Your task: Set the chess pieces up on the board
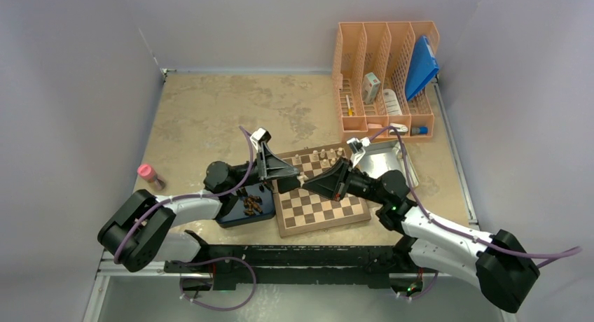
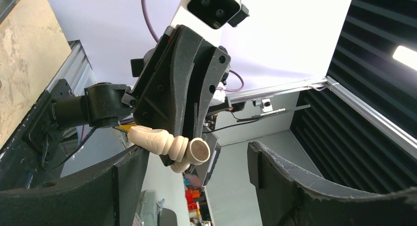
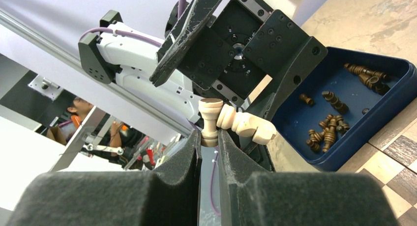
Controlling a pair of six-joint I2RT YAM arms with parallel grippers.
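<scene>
My right gripper is shut on a pale turned chess piece (image 3: pixel 210 119) that stands up between its fingertips. A second pale piece (image 3: pixel 243 124), lying crosswise, touches the first beside those fingertips; whether the fingers also pinch it, I cannot tell. My left gripper is open, its fingers spread wide to either side of both pieces without visible contact. In the top view the two grippers meet over the chessboard (image 1: pixel 308 227). Several pale pieces (image 1: pixel 325 162) stand at the board's far side. Dark pieces (image 3: pixel 328 130) lie jumbled in a blue tray (image 3: pixel 295 150).
A metal tray (image 1: pixel 379 161) sits right of the board, partly under the right arm. Behind it stands a peach divided organizer (image 1: pixel 350 70). A pink-capped bottle (image 1: pixel 147 173) is at the far left. Back left, the table (image 1: pixel 224 105) is clear.
</scene>
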